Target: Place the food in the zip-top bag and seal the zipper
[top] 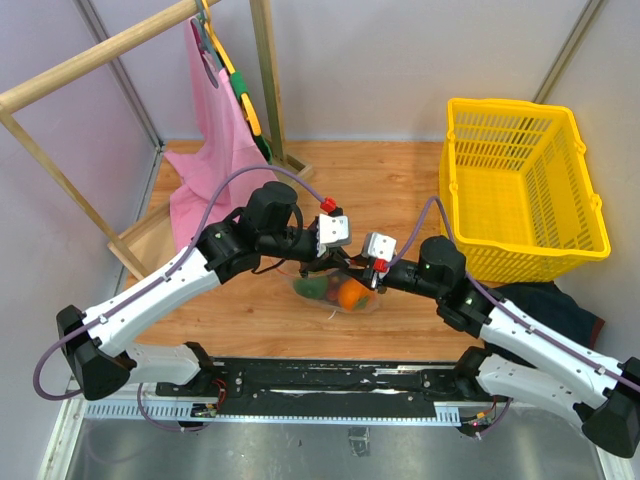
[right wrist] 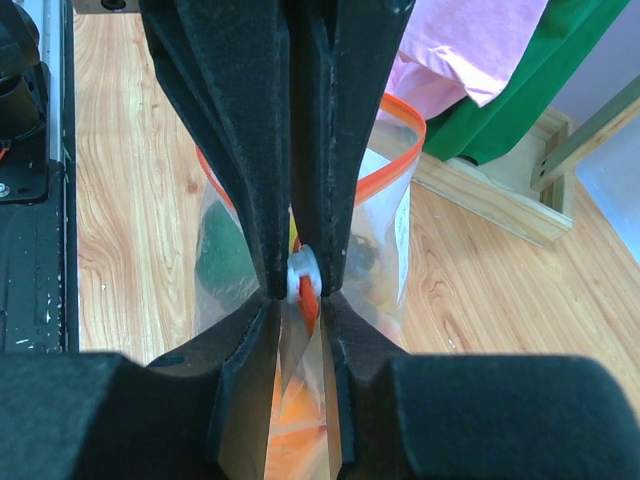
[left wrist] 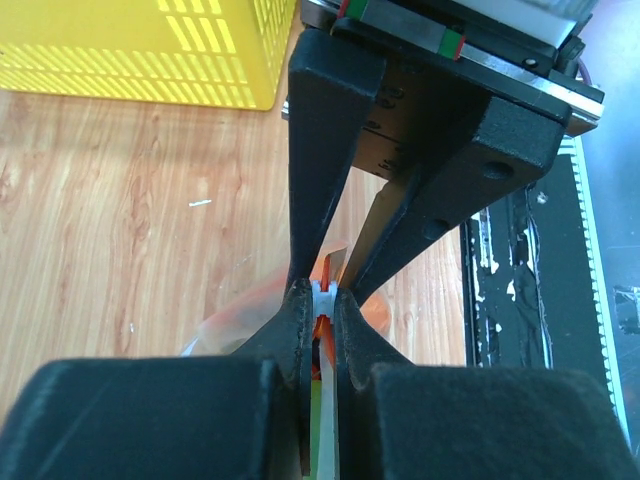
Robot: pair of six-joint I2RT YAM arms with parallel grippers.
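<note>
The clear zip bag stands on the table with its orange zipper rim spread open on the far side of the right wrist view. Inside it are an orange, something dark green and small reddish food between them. A white zipper slider sits at the rim's near end. My left gripper is shut on the bag's zipper edge by this slider. From the opposite side my right gripper meets it, fingers slightly apart around the slider and orange strip. Exact contact there is partly hidden.
A yellow basket stands at the back right, with dark cloth in front of it. At the back left, pink cloth hangs from a wooden rack. Bare tabletop lies behind the grippers.
</note>
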